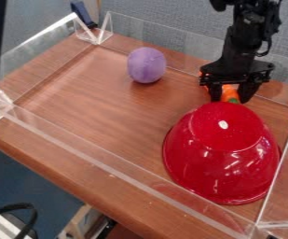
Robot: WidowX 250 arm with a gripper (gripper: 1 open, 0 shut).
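The black gripper (pixel 236 82) hangs at the upper right, low over a small orange object (pixel 229 93) with a bit of green, which is partly hidden by the fingers and lies just behind a large upturned red bowl (pixel 221 154). Whether the fingers are open or shut on the orange object cannot be told. A purple ball-like object (pixel 146 64) rests on the wooden surface (pixel 90 98) to the left.
Clear plastic walls surround the wooden surface, with the gripper near the back one. The middle and left of the surface are otherwise free. A black cable (pixel 21 210) lies outside at the lower left.
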